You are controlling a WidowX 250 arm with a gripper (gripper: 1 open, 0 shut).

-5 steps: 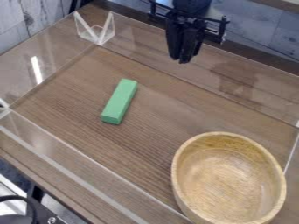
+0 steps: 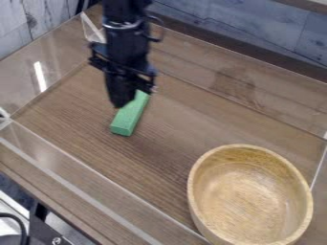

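A dark robot gripper (image 2: 124, 78) hangs at the upper left of the table in the camera view, just above and behind a green block (image 2: 129, 116) that lies flat on the wooden surface. The gripper is blurred, and whether its fingers are open or shut is unclear. The block's far end is close to the gripper's lower part; I cannot tell whether they touch.
A large empty tan bowl (image 2: 250, 206) stands at the front right of the wooden table (image 2: 217, 96). The middle and back right of the table are clear. Some dark cables lie at the lower left corner.
My gripper has moved from the back right toward the left and nearer the front, to over the green block. The block and bowl appear unmoved.
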